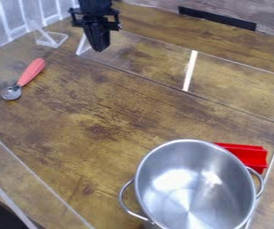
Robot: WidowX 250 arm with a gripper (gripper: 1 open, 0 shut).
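Note:
My black gripper (98,43) hangs at the top left of the camera view, above the back part of the wooden table, shut with nothing visible between its fingers. An ice-cream scoop with a red handle (30,72) lies at the left of the table. A large steel pot (193,186) stands at the front right. A red object (243,153) lies just behind the pot's right side, partly hidden by it.
Clear plastic walls and white brackets edge the wooden table (104,116) on the left and back. The middle of the table is bare.

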